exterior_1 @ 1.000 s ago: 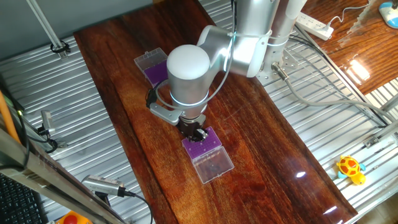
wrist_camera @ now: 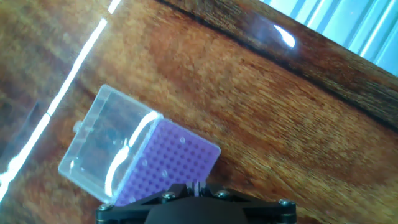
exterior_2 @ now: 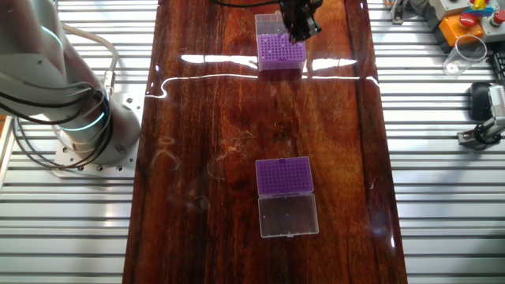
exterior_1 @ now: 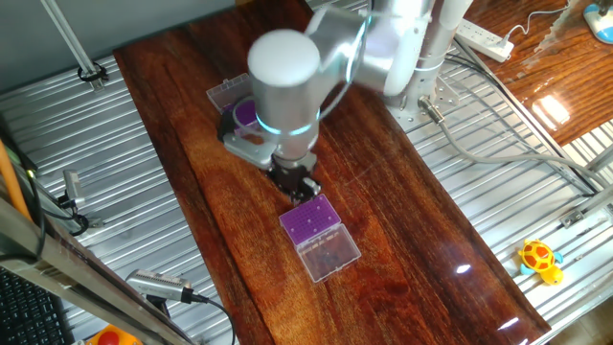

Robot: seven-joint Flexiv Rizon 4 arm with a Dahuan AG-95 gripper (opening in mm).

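Note:
My gripper shows at the bottom of the wrist view, its fingertips close together. Whether something tiny sits between them is too small to tell. In exterior view 1 the gripper point(exterior_1: 306, 194) is at the far edge of a purple rack point(exterior_1: 311, 219) with a hinged clear lid point(exterior_1: 329, 254) lying open. A few pale spots dot that rack point(wrist_camera: 169, 155), and part of it is hidden behind the gripper in the wrist view. A second purple rack point(exterior_2: 284, 176) with its own open clear lid point(exterior_2: 289, 215) lies apart on the same board.
The dark wooden board point(exterior_1: 402, 240) is mostly bare around both boxes. Slatted metal table point(exterior_1: 86, 153) surrounds it. A toy turtle point(exterior_1: 539, 257) is off to the right, and a clear cup point(exterior_2: 464, 57) stands beyond the board's edge.
The arm's wrist has shifted up and slightly left in exterior view 1. My gripper has moved from over the rack toward its far edge, uncovering more of it. The boxes look unmoved.

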